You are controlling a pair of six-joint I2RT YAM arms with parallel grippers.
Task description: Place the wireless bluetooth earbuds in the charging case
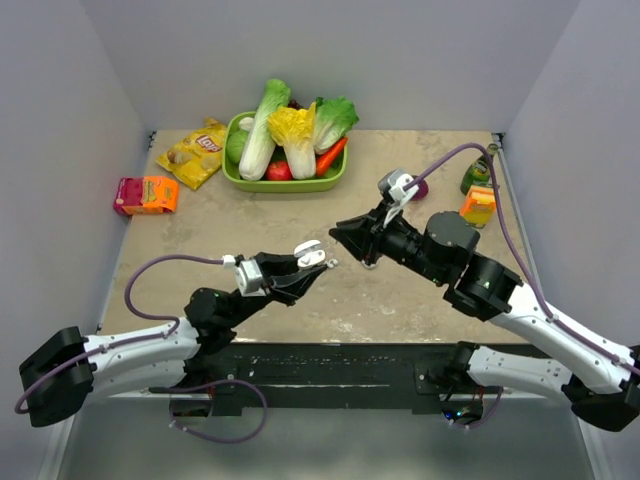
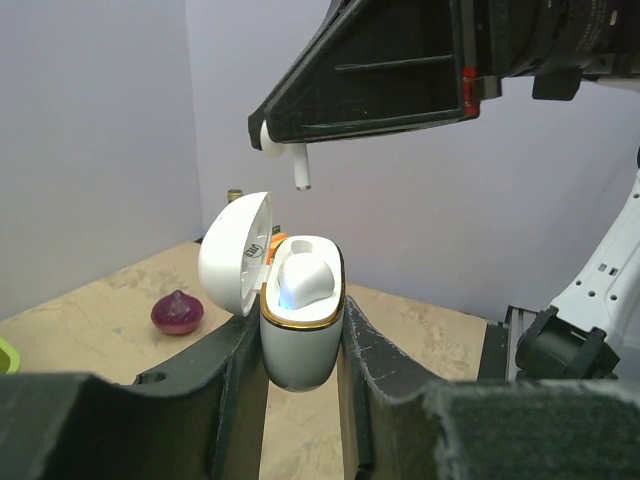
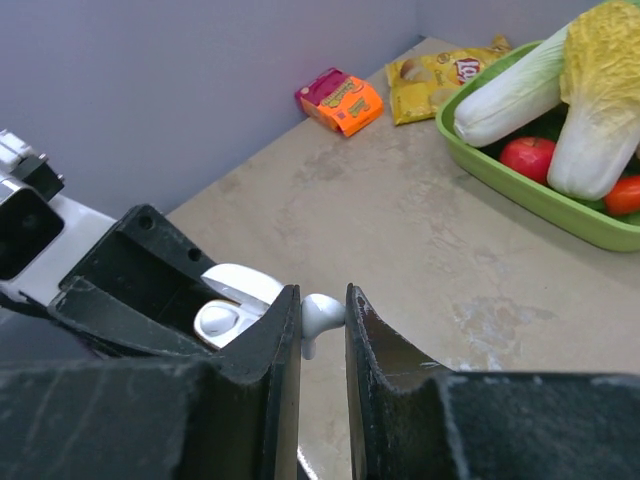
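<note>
My left gripper is shut on the white charging case point(image 2: 300, 330), held upright with its lid point(image 2: 232, 255) swung open and a lit, rounded inner seat showing. My right gripper is shut on a white earbud point(image 3: 321, 322), whose stem points down. In the left wrist view this earbud point(image 2: 300, 165) hangs at the right gripper's tip, above the case and apart from it. In the top view the two grippers face each other over the middle of the table.
A green vegetable basket point(image 1: 250, 183) stands at the back, with snack packs point(image 1: 145, 195) on the left. A red onion point(image 2: 177, 312), a bottle point(image 1: 476, 175) and a juice box point(image 1: 478, 207) are on the right.
</note>
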